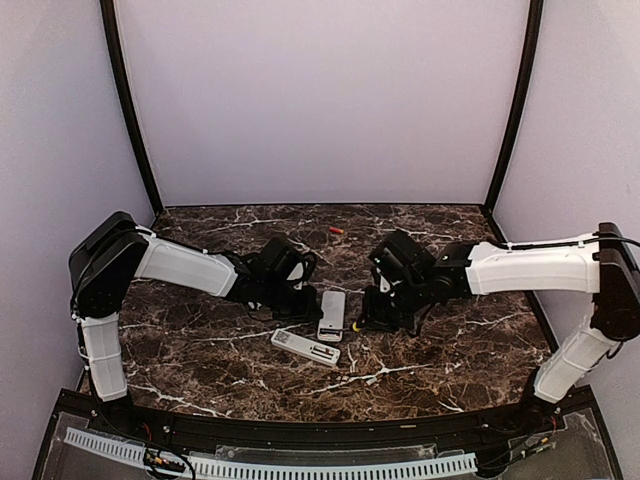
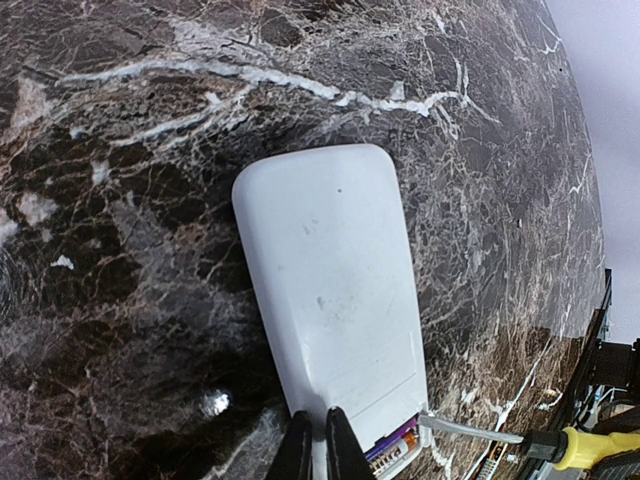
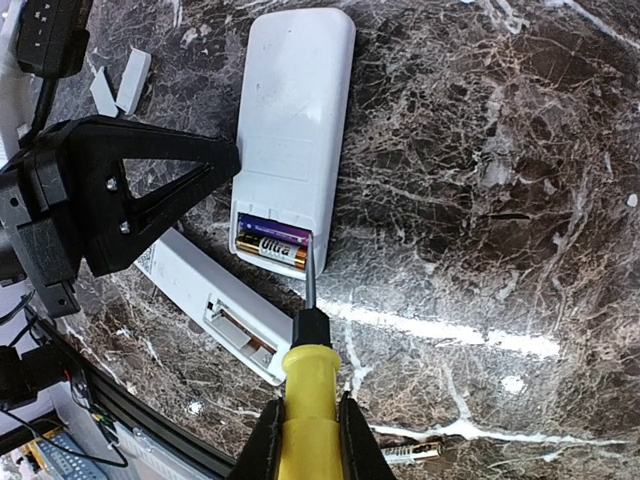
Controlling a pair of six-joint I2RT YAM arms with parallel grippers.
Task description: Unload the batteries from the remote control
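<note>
A white remote control [image 2: 330, 270] lies on its face, its battery compartment bare at the near end. Inside sit a purple battery [image 3: 272, 228] and, beside it, a silver, black and copper battery [image 3: 270, 248]. At the remote's left edge, my left gripper is shut with that edge between its fingertips. My right gripper is shut on the yellow handle of a screwdriver [image 3: 310, 365]. The metal shaft reaches the compartment's right side, its tip at the right ends of the batteries; contact is hard to make out.
A second white remote [image 3: 195, 280] lies slantwise close by, its compartment showing. A loose battery [image 3: 412, 453] is on the marble table near the right gripper. Two small white pieces [image 3: 132, 80] lie to the left. A red object [image 1: 336, 230] sits farther back, with free table around it.
</note>
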